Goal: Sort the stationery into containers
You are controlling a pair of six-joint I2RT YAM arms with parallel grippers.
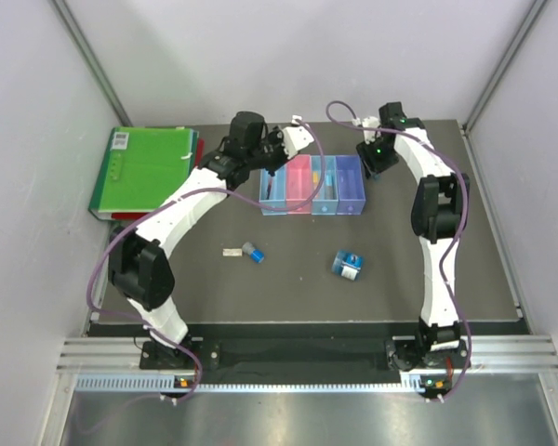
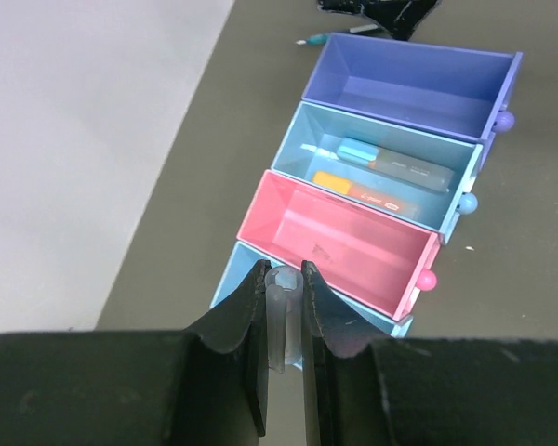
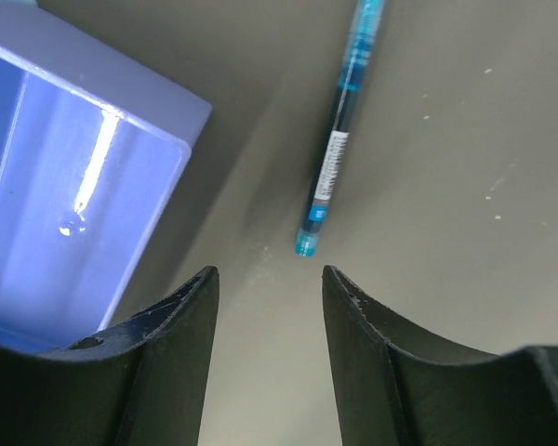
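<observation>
A slim translucent grey item (image 2: 284, 321), seemingly a marker, is pinched upright between the fingers of my left gripper. That gripper hangs over the leftmost light-blue compartment (image 1: 272, 206); from above, the arm partly covers this spot. A dark teal pen (image 3: 332, 163) lies on the table to the right of the purple compartment (image 1: 351, 197). My right gripper is open above the table, nothing between its fingers, with the pen's near end ahead of the gap and slightly right of its middle. In the top view this gripper mostly hides the pen.
The pink compartment (image 2: 339, 237) is empty. Beside it, another light-blue compartment (image 2: 391, 209) holds two markers. A blue-labelled jar (image 1: 348, 265), a blue-capped item (image 1: 253, 252) and a small pale block (image 1: 232, 252) lie in front. Green folders (image 1: 144, 172) fill the back left.
</observation>
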